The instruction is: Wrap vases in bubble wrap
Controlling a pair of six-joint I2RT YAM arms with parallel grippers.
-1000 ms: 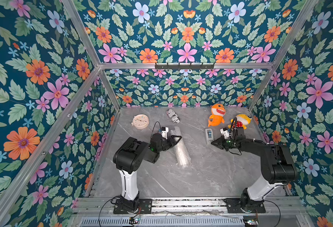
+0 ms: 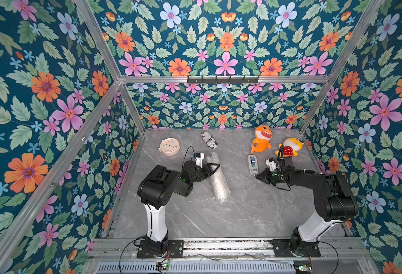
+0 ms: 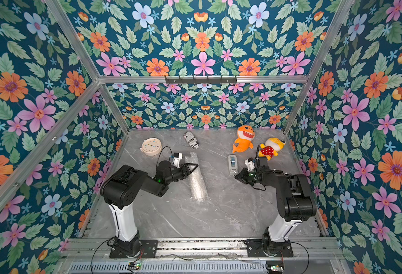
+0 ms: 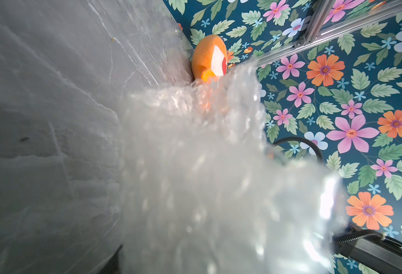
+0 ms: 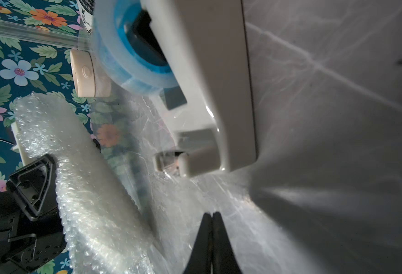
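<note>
A long roll of bubble wrap lies on the middle of the table, slanting away from me. My left gripper is shut on it near its upper half; in the left wrist view the wrap fills the middle and hides the fingers. A tape dispenser with blue-cored clear tape stands to the right of the roll. My right gripper is shut, with nothing seen between its fingers, beside the dispenser's near end. Whether a vase is inside the roll cannot be seen.
A pink clock and a black-and-white patterned object lie at the back. An orange shark toy and a yellow plush sit at back right. The front of the table is clear.
The right arm has shifted slightly near the tape dispenser. The left arm and the roll show almost no movement.
</note>
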